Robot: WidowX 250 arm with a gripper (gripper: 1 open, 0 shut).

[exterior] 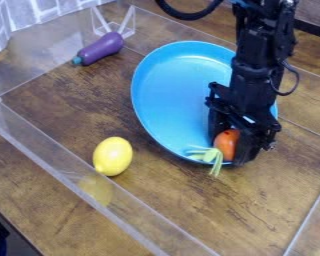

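My black gripper [240, 132] is low over the right part of a blue plate [176, 87], its fingers around an orange carrot [227, 142] with pale green leaves [215, 163] that hang at the plate's front right rim. The gripper is shut on the carrot, whose upper part is partly hidden by the fingers.
A yellow lemon-like object [113, 156] lies on the wooden table [176, 215] at the front left. A purple eggplant [99, 49] lies at the back left. Clear walls run along the left side. The table's front is mostly bare.
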